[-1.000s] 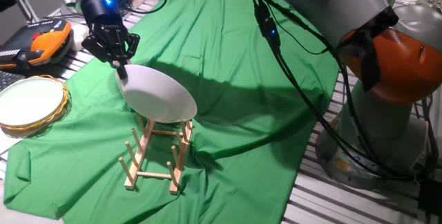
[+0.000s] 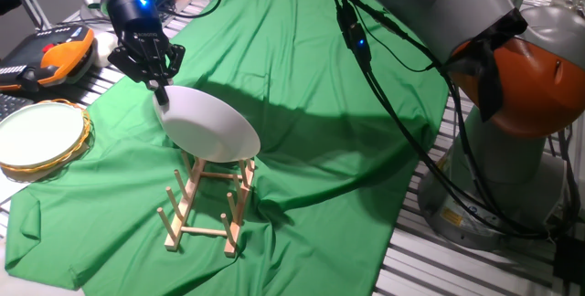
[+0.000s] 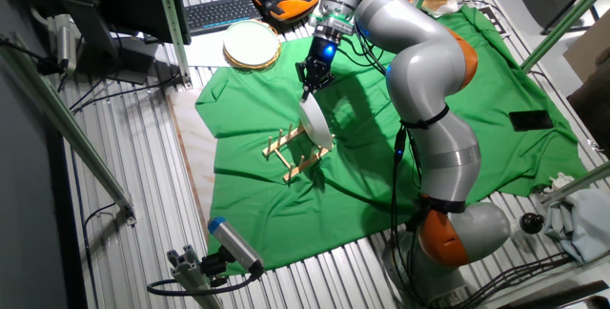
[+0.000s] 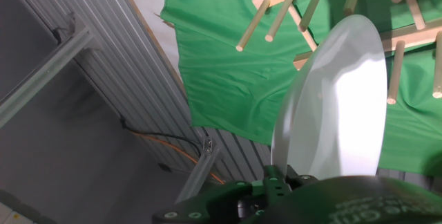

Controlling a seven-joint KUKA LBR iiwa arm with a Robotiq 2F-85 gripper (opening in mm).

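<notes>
A white plate [image 2: 208, 124] stands tilted at the far end of a wooden dish rack [image 2: 208, 232], its lower edge by the rear pegs. My gripper [image 2: 160, 91] is shut on the plate's upper left rim. From above, the plate [image 3: 315, 123] appears nearly edge-on over the rack [image 3: 283, 155], with the gripper [image 3: 307, 92] at its far end. In the wrist view the plate [image 4: 345, 106] reaches from the fingers toward the rack's pegs [image 4: 314, 3]. Whether the plate rests on the rack or hangs just above it, I cannot tell.
A round tray with a woven rim [image 2: 87, 136] lies to the left, beside an orange-and-black teach pendant [image 2: 69, 51]. Green cloth [image 2: 338, 177] covers the table, wrinkled but clear right of the rack. The arm's base [image 2: 475, 191] stands at the right.
</notes>
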